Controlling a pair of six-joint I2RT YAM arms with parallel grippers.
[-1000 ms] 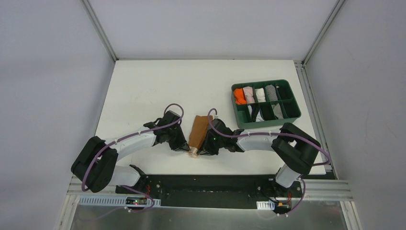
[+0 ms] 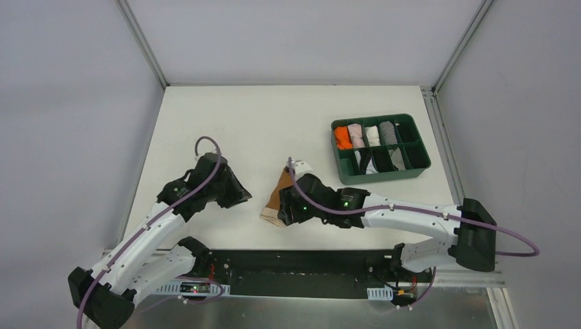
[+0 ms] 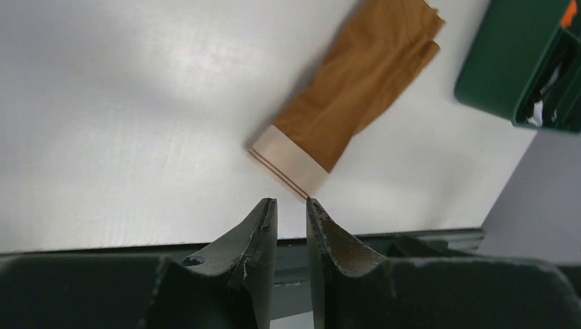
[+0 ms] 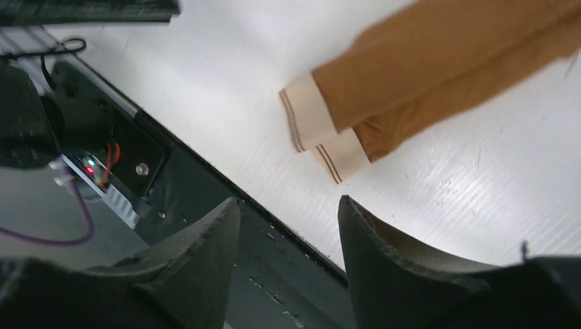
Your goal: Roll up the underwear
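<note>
Brown underwear with a pale striped waistband [image 3: 291, 160] lies folded lengthwise in a long strip on the white table, waistband toward the front edge. Its two layers show slightly offset in the right wrist view [image 4: 418, 68]. My left gripper [image 2: 240, 195] is raised left of it, fingers a short way apart [image 3: 291, 205] with nothing between them. My right gripper [image 2: 291, 212] is over the lower part of the underwear in the top view, hiding some of it; in its wrist view it stands open and empty [image 4: 288, 209], above and short of the waistband.
A green divided box [image 2: 382, 176] with rolled items in its compartments stands at the back right. The table [image 2: 226, 116] is clear at the left and back. The dark front edge [image 2: 301, 260] runs close below the underwear.
My left gripper has moved left and up, away from the underwear. My right arm has shifted far, its gripper drawing back from the waistband and up, its elbow swinging toward the front right.
</note>
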